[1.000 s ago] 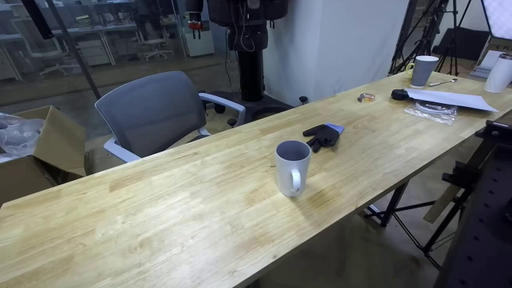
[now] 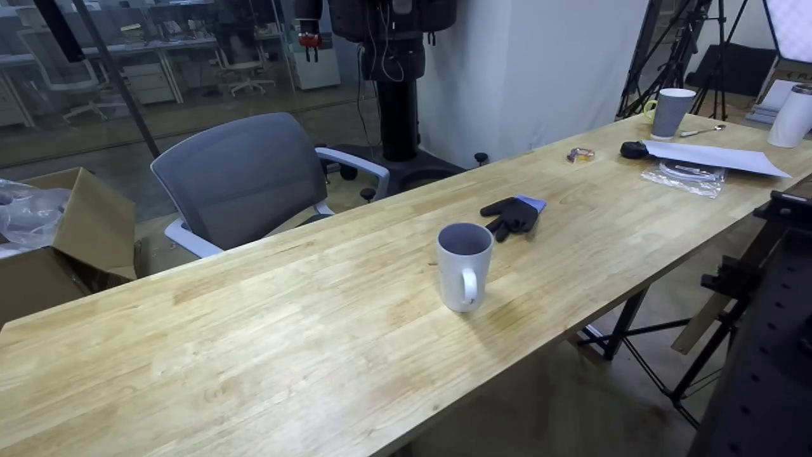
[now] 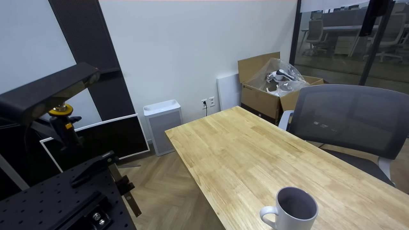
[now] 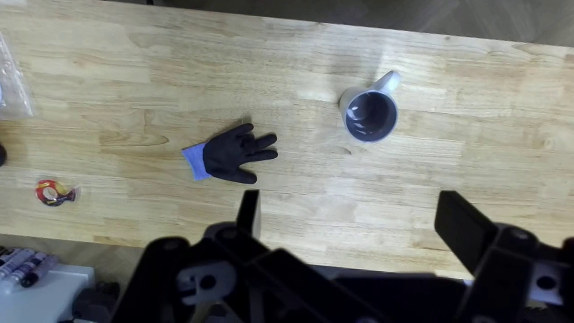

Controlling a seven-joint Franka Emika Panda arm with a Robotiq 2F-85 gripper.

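A light grey mug [image 2: 453, 278] with a dark inside stands upright on the wooden table, its handle toward the near edge in exterior view 1. The same mug [image 3: 293, 220] is cut off by the bottom of exterior view 2. Seen from above in the wrist view, the mug [image 4: 370, 115] is beyond my gripper, which is open and empty, its two black fingers wide apart. A black glove with a blue cuff [image 4: 231, 154] lies flat to the right of the mug. No part of my gripper shows in either exterior view.
A tape roll [image 2: 580, 155], a plastic bag [image 2: 685, 179], a sheet of paper [image 2: 715, 156] and a dark grey cup [image 2: 672, 114] occupy the table's far end. An office chair [image 2: 251, 179] stands along one side. Much of the table [image 2: 251, 343] is bare.
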